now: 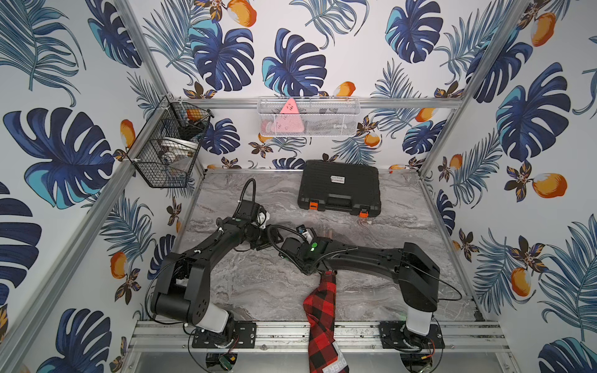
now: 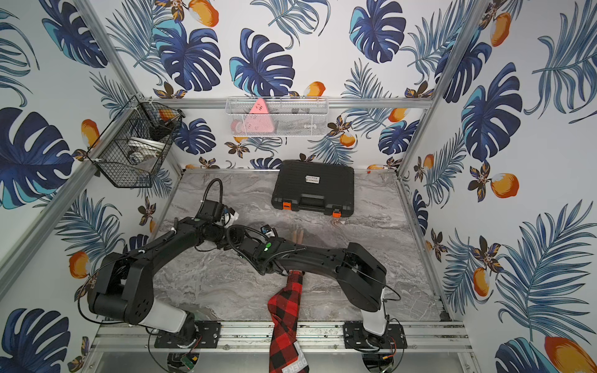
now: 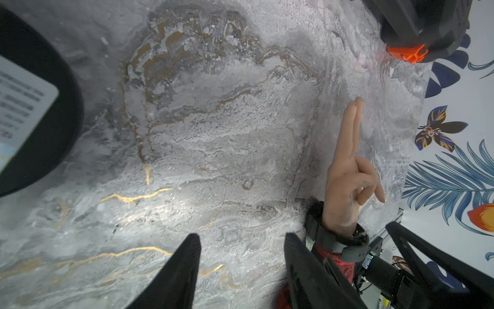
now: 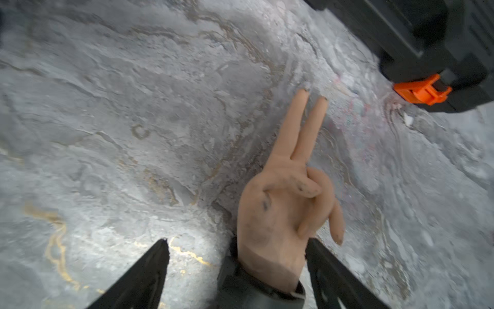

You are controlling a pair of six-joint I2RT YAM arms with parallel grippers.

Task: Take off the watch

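A mannequin hand (image 3: 343, 180) in a red plaid sleeve (image 1: 320, 304) lies on the marble table. A black band (image 3: 329, 237) circles its wrist in the left wrist view. My right gripper is open low over the wrist; the band (image 4: 257, 291) shows below the hand between its fingers. My left gripper is open with nothing between its fingers, left of the hand. A black round object with a white label (image 3: 25, 103) lies beside it.
A black case (image 1: 339, 185) with orange latches lies at the back of the table. A black wire basket (image 1: 168, 155) and a white mesh basket (image 1: 323, 118) hang on the walls. The table's front left is clear.
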